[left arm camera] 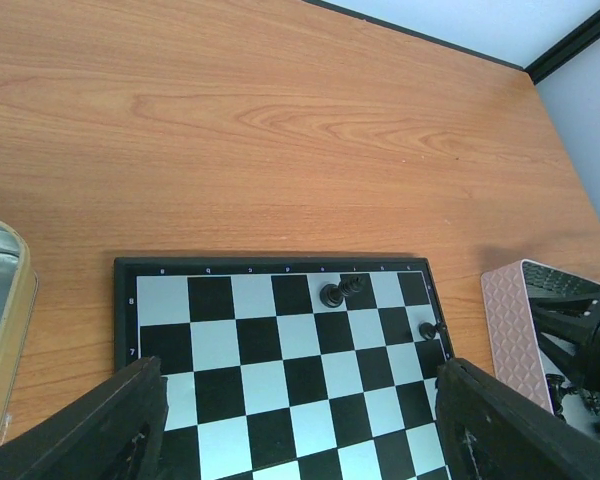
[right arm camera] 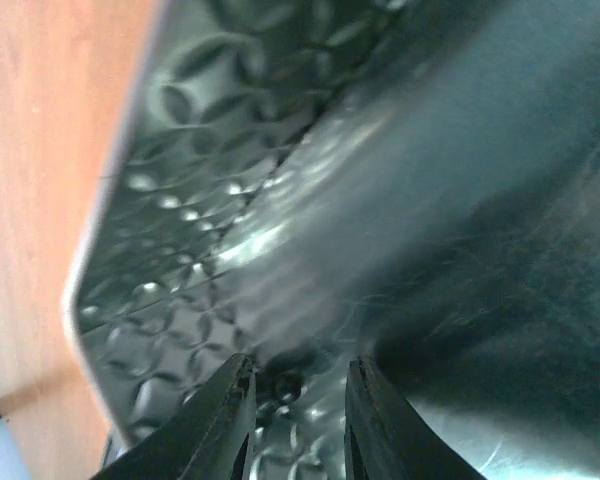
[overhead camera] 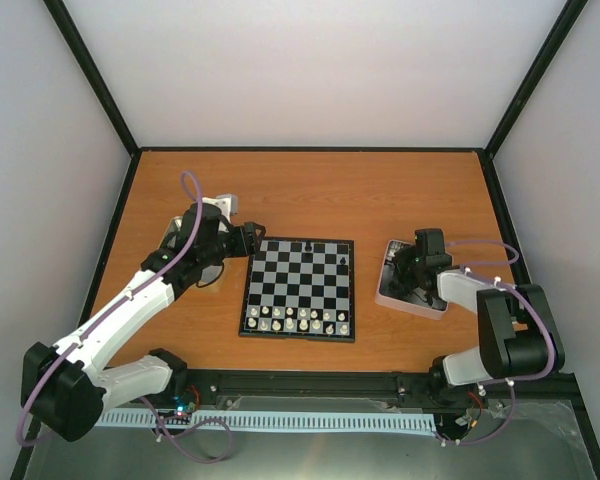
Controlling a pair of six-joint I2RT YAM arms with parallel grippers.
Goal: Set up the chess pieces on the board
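The chessboard (overhead camera: 298, 272) holds white pieces along its near rows and two black pieces at the far side, a taller one (left arm camera: 332, 294) and a small one (left arm camera: 428, 330). My left gripper (overhead camera: 253, 237) hangs open over the board's far left, empty. My right gripper is down inside the pink box (left arm camera: 500, 327) of black pieces, right of the board. Its fingers stand apart near the dark wall, with a small dark round shape between them in the right wrist view; whether they touch it cannot be told.
A beige-rimmed container (left arm camera: 18, 310) stands left of the board, partly under my left arm. The wooden table (overhead camera: 330, 190) is clear behind the board.
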